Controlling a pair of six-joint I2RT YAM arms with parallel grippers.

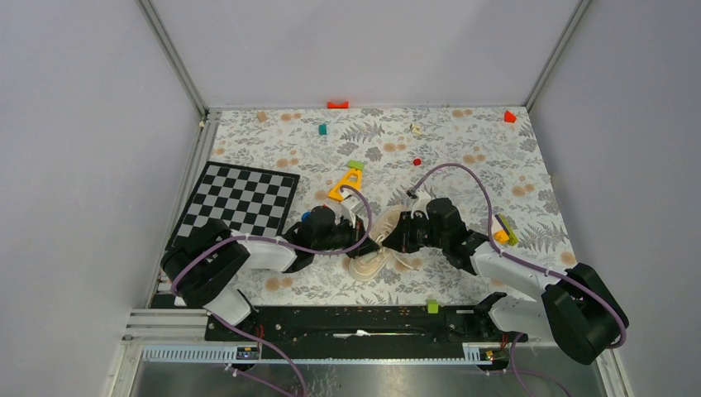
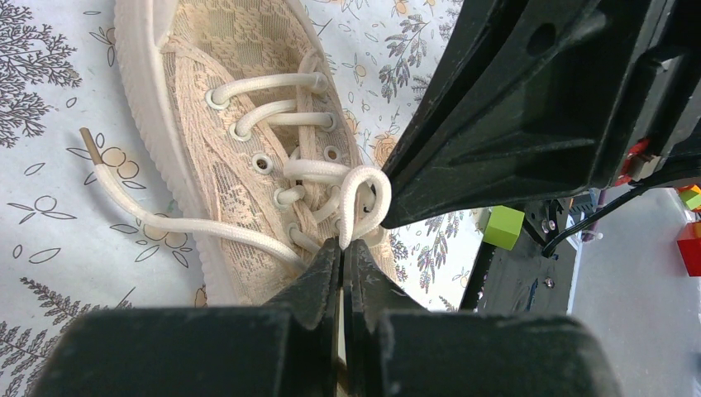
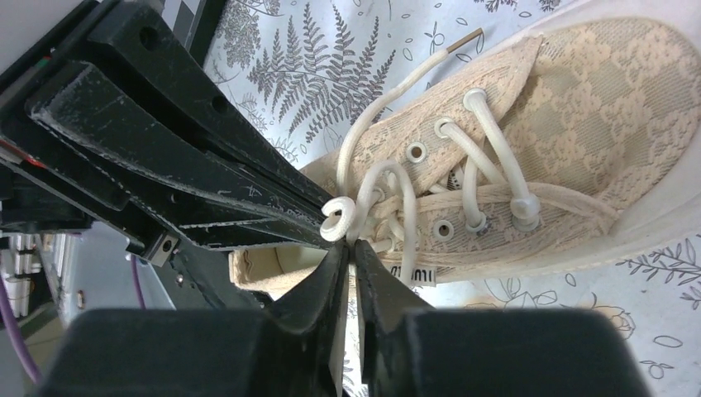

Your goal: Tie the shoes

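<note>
The beige lace-up shoe [image 1: 368,266] lies on the patterned table between both grippers. My left gripper is shut with a white lace loop [image 2: 368,178] rising from between its fingertips. My right gripper has its fingertips close together at the laces, beside the left one; whether they grip lace is unclear. A loose lace end [image 2: 124,198] lies out to the shoe's side in the left wrist view.
A checkerboard [image 1: 240,194] is at the left. A yellow triangular piece [image 1: 347,184] lies behind the shoe, a green block [image 1: 431,307] at the front edge. The back of the table is mostly clear apart from small scattered blocks.
</note>
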